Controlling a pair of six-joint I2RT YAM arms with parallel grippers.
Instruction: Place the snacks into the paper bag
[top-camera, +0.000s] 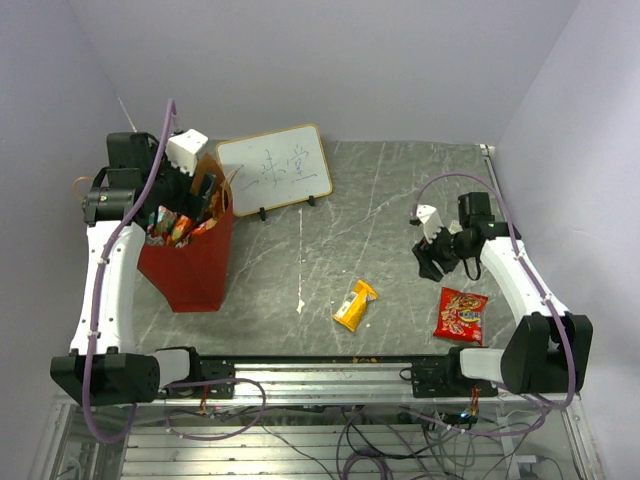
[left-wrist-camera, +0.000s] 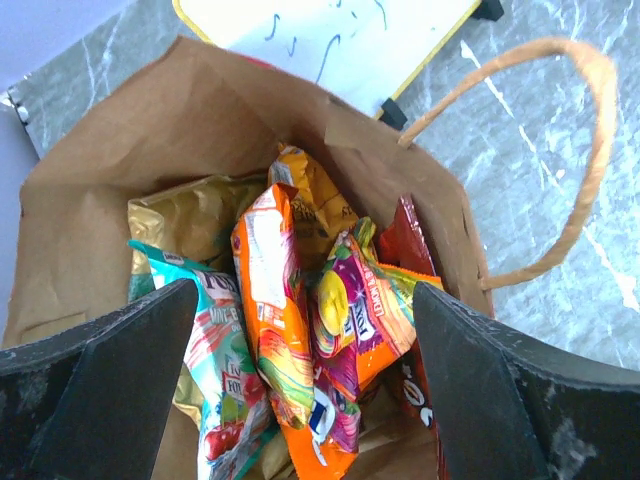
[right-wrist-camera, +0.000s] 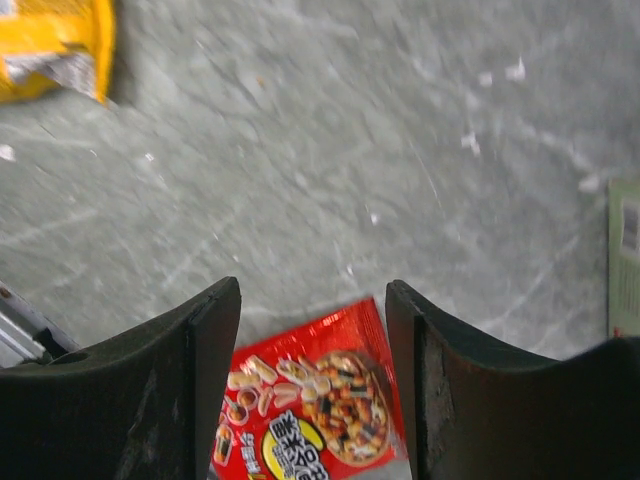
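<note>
The red paper bag (top-camera: 185, 275) stands at the left, full of several snack packets (left-wrist-camera: 275, 300). My left gripper hangs over its opening, fingers apart, packets visible below between them. A yellow packet (top-camera: 354, 305) lies on the grey table, center front. A red snack packet (top-camera: 461, 316) lies at the right front. My right gripper is above the table just behind the red packet, its fingers apart with nothing gripped; the red packet shows below it.
A whiteboard (top-camera: 274, 170) leans at the back, behind the bag. A green flat object (right-wrist-camera: 623, 260) lies at the right edge of the right wrist view. The middle of the table (top-camera: 290, 260) is mostly clear.
</note>
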